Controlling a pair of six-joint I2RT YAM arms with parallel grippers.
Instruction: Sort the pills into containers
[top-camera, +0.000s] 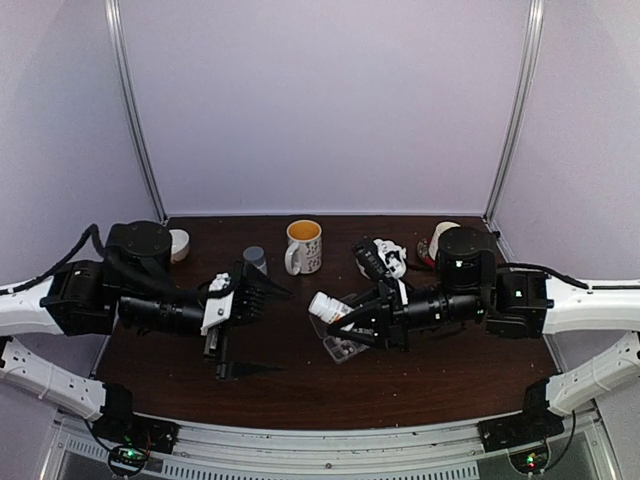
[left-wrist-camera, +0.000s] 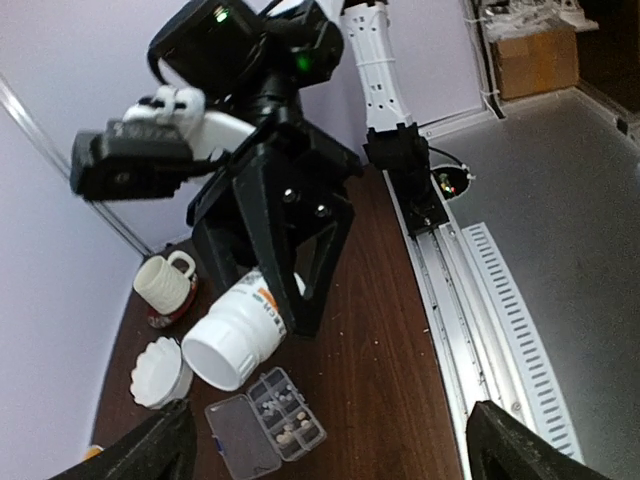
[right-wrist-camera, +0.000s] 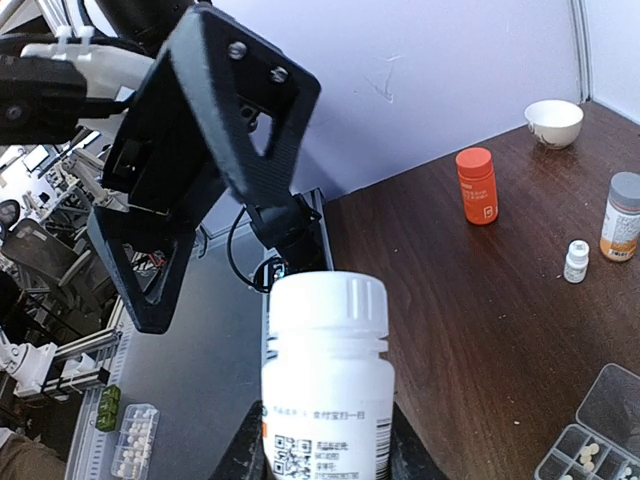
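Observation:
My right gripper (top-camera: 350, 324) is shut on a white pill bottle (top-camera: 328, 307), tilted in the air with its white cap toward my left arm. In the right wrist view the bottle (right-wrist-camera: 328, 400) shows its cap on and a printed label. My left gripper (top-camera: 262, 325) is open and empty, a short way left of the bottle; its fingers spread wide at the bottom of the left wrist view. Below the bottle lies a clear pill box (left-wrist-camera: 283, 412), lid open, with several pale pills in its compartments.
An orange-lined mug (top-camera: 304, 247) and a grey-capped bottle (top-camera: 255, 259) stand toward the back. The right wrist view shows a red bottle (right-wrist-camera: 477, 186), a tiny white bottle (right-wrist-camera: 577, 261) and a white bowl (right-wrist-camera: 554, 123). The front of the table is clear.

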